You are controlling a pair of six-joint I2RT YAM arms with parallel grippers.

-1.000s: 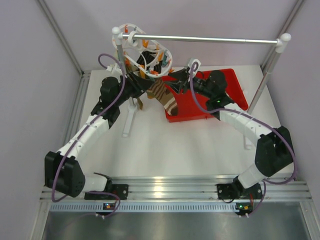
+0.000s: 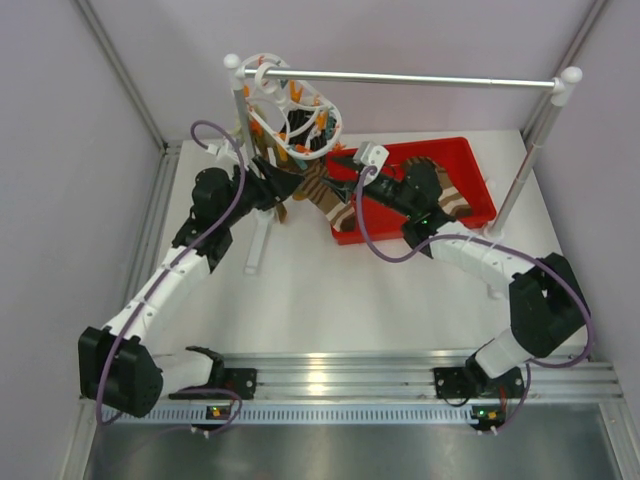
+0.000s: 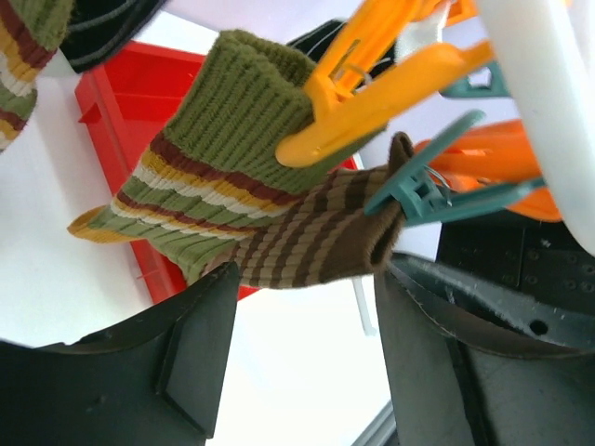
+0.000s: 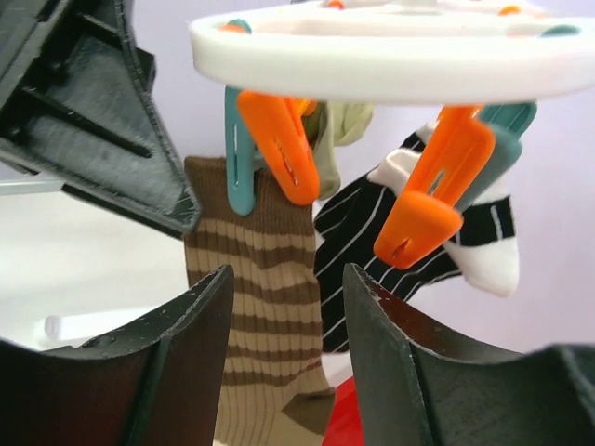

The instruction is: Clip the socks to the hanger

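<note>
The round white hanger [image 2: 262, 87] hangs at the left end of the rail, with orange and teal clips around it. A brown striped sock [image 4: 253, 311] hangs with its upper edge at a teal clip [image 3: 418, 190]. Close by, a green striped sock [image 3: 228, 121] hangs from an orange clip [image 3: 381, 102]. My left gripper is open, its fingertips near the brown sock's upper end and apart from it as far as shows. On the other side, my right gripper also stands open, facing that sock. Another brown striped sock [image 2: 450, 195] lies in the red bin [image 2: 480, 190].
A black-and-white sock [image 4: 358, 242] hangs behind, near another orange clip [image 4: 432, 200]. The metal rail [image 2: 400, 78] spans above both arms. Both grippers are close together under the hanger. The table's front [image 2: 340, 300] is clear.
My right gripper has shifted left and slightly towards the front, uncovering the sock in the bin. The left gripper has drawn slightly towards the front and left. The brown sock stays hanging.
</note>
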